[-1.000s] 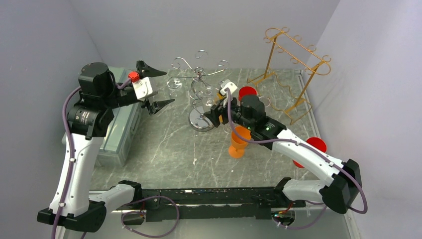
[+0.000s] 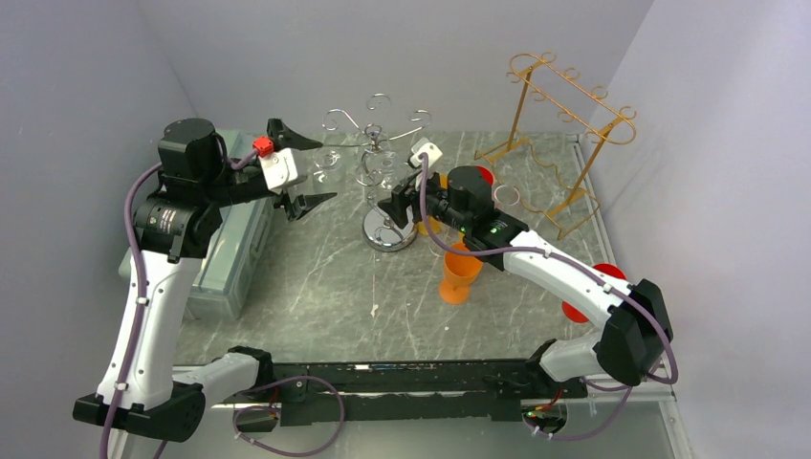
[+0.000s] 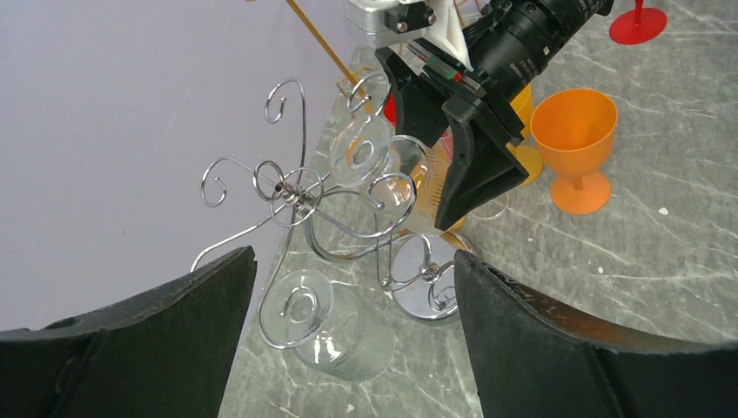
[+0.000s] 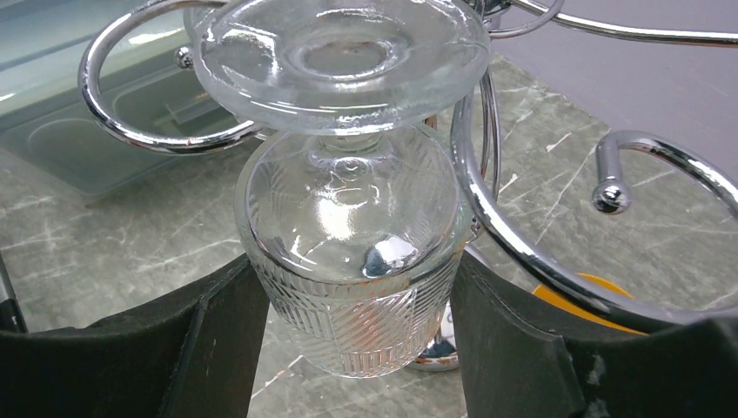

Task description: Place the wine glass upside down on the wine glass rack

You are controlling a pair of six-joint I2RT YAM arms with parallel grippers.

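Note:
The chrome wine glass rack (image 2: 385, 237), with curled hooks, stands at the back middle. A clear wine glass (image 4: 339, 200) is upside down with its foot on top, close by a curved hook. My right gripper has its fingers against both sides of the glass's ribbed bowl. In the left wrist view this glass's foot (image 3: 359, 152) is level with the hook ends. Whether the stem sits inside a hook is hard to tell. Left of the rack, my left gripper (image 2: 328, 170) stands open and empty. Another clear glass (image 3: 348, 335) hangs upside down on the left hook.
An orange goblet (image 2: 459, 274) stands in front of the right arm, and a red goblet stands to the right. A gold rack (image 2: 577, 196) is at the back right. A greenish bin (image 2: 215, 296) is at the left. The front middle counter is clear.
My right gripper has moved left and toward the back with the glass. The rack's upper part has shifted slightly left while its base stays put. The left arm has barely moved.

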